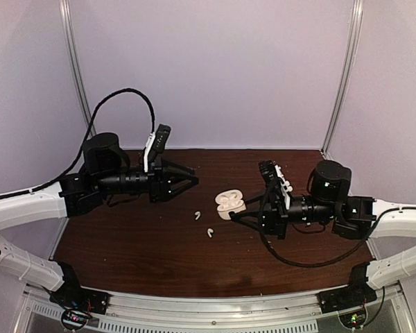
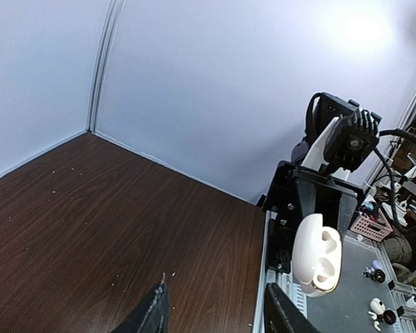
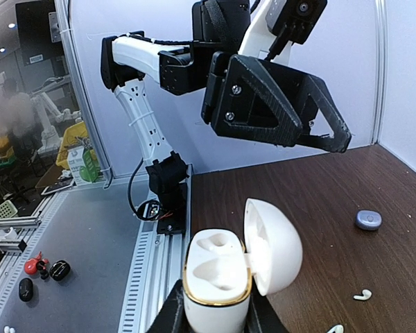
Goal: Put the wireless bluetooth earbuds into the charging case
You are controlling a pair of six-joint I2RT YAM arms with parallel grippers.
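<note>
A white charging case (image 1: pixel 229 207) with its lid open and two empty wells is held upright in my right gripper (image 1: pixel 236 218); it fills the lower middle of the right wrist view (image 3: pixel 215 277). My left gripper (image 1: pixel 193 177) hangs open to the left of the case and apart from it, its fingertips at the bottom of the left wrist view (image 2: pixel 215 305). Two white earbuds lie apart on the table below: one (image 1: pixel 197 215) behind, the other (image 1: pixel 209 232) nearer the front. Both also show in the right wrist view (image 3: pixel 362 295).
The dark wooden table (image 1: pixel 139 257) is mostly clear, with light walls at the back and sides. A grey-blue rounded object (image 3: pixel 368 220) lies on the table in the right wrist view.
</note>
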